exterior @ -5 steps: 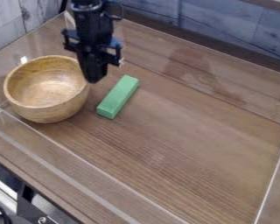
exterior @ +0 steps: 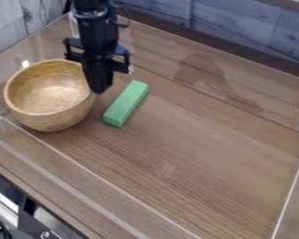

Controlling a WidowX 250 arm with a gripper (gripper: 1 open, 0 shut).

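Note:
My gripper [exterior: 100, 80], dark and with its fingers close together, hangs at the top left, just above the right rim of a wooden bowl [exterior: 46, 98]. It looks shut, with nothing visible between its fingers. A green block [exterior: 126, 104] lies flat on the table to the right of the bowl, a little apart from the gripper tip.
The wooden table [exterior: 208, 159] is clear across its right half and front. The bowl sits near the table's left edge, with a dark area beyond the lower left corner.
The gripper is now slightly lower than about a second ago. The bowl and green block look unmoved.

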